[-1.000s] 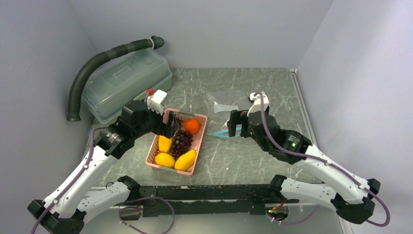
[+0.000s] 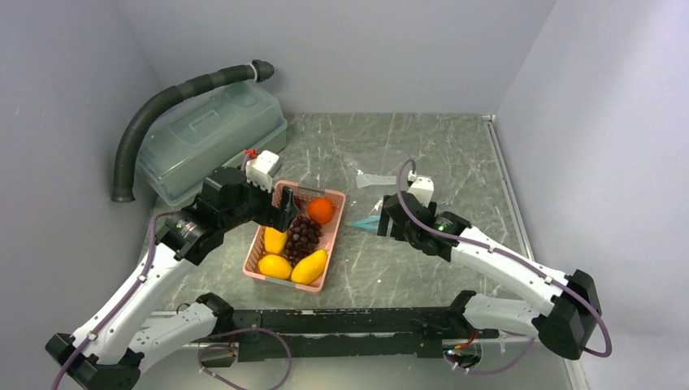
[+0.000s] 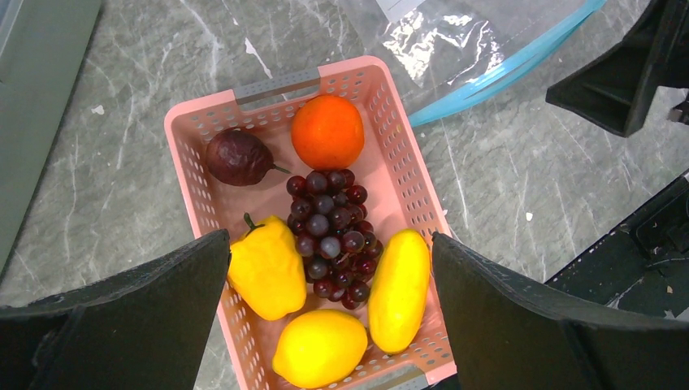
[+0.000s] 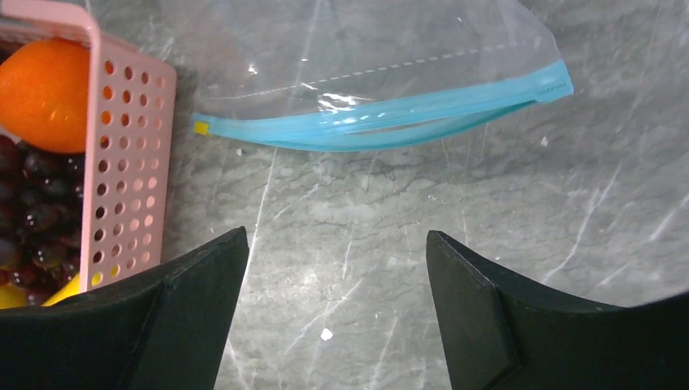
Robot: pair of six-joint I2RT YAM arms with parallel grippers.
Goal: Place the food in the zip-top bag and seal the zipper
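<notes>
A clear zip top bag (image 4: pixel 366 49) lies flat on the table, its blue zipper (image 4: pixel 357 122) slightly parted towards the right end. To its left stands a pink basket (image 3: pixel 410 154) holding an orange (image 3: pixel 327 140), dark grapes (image 3: pixel 331 219), a purple fruit (image 3: pixel 240 158), a yellow pepper (image 3: pixel 268 266), a lemon (image 3: pixel 321 348) and a long yellow fruit (image 3: pixel 398 291). Over the basket hangs my left gripper, open and empty. My right gripper is open above the table on the near side of the zipper, with nothing between its fingers.
A green lidded box (image 2: pixel 213 134) sits at the back left, a dark hose (image 2: pixel 154 106) arching over it. Bare table (image 2: pixel 390 276) lies in front of the bag and to its right. A wall bounds the right side.
My right gripper has shifted slightly to the left near the zipper. The left arm, the basket and its food have stayed put.
</notes>
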